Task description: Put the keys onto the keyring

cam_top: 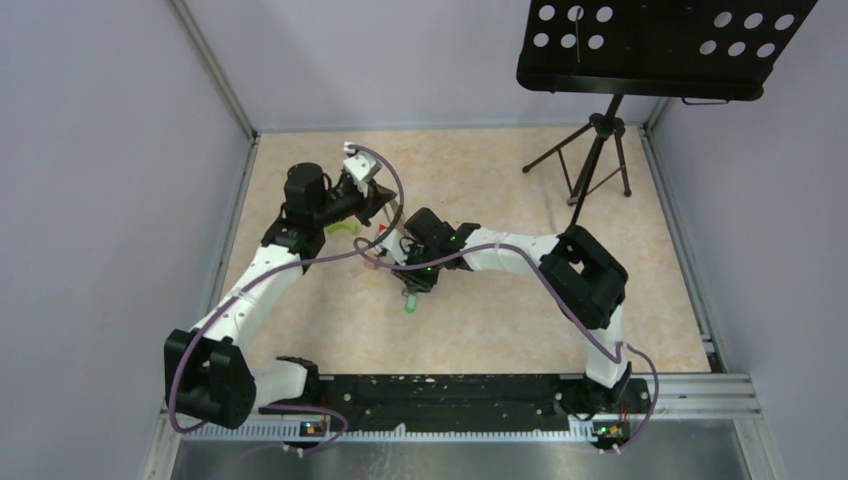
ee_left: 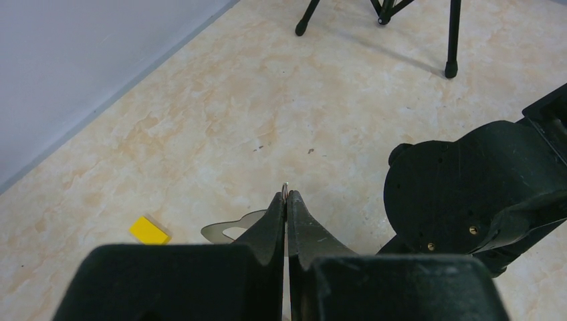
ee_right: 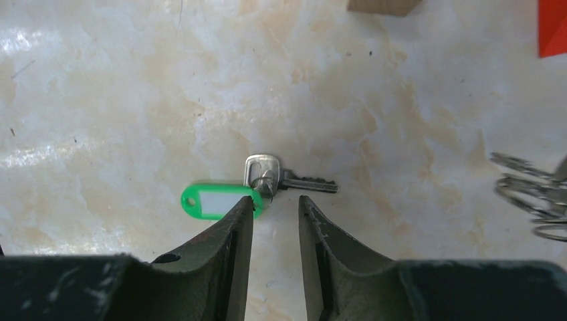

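In the right wrist view a silver key (ee_right: 309,184) lies flat on the table, with a wire ring at its head and a green tag (ee_right: 217,200) beside it. My right gripper stands open just short of them, fingers either side with nothing between. My left gripper is shut, pointing over the table, a thin metal sliver showing at its tips; what that is I cannot tell. In the top view the green tag (cam_top: 411,302) shows below the right gripper.
A yellow block (ee_left: 148,231), a red object (ee_right: 553,25), a wooden block (ee_right: 381,5) and blurred metal loops (ee_right: 528,194) are near. A music stand (cam_top: 606,125) stands at the back right; the back middle is clear.
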